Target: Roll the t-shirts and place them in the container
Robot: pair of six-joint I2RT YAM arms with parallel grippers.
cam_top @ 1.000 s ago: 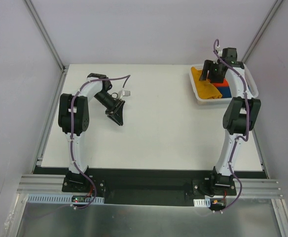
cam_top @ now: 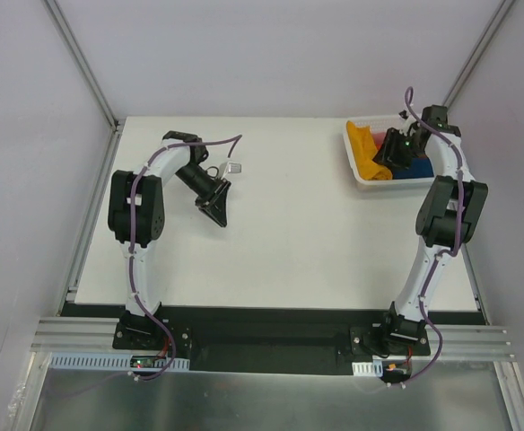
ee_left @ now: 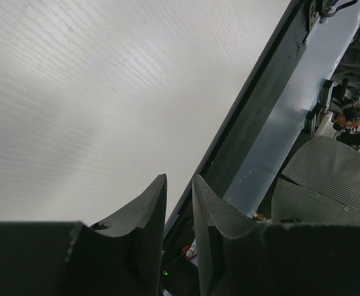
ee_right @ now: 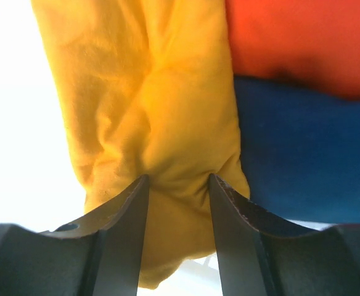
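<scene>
In the white basket (cam_top: 362, 182) at the back right lie a yellow shirt (cam_top: 363, 144), a red cloth (ee_right: 303, 43) and a dark blue cloth (ee_right: 309, 154). My right gripper (cam_top: 388, 151) is down over the yellow shirt; in the right wrist view its fingertips (ee_right: 140, 185) are at the cloth, a little apart, and I cannot tell if cloth is between them. My left gripper (cam_top: 215, 210) hangs over the empty left part of the table, part open with a narrow gap and nothing between its fingers.
The white table (cam_top: 271, 224) is clear outside the basket. Its dark front edge (cam_top: 271, 319) shows in the left wrist view too. Walls stand close behind and at both sides.
My right gripper has moved within the basket, down and toward the front onto the yellow shirt. The left arm has barely moved.
</scene>
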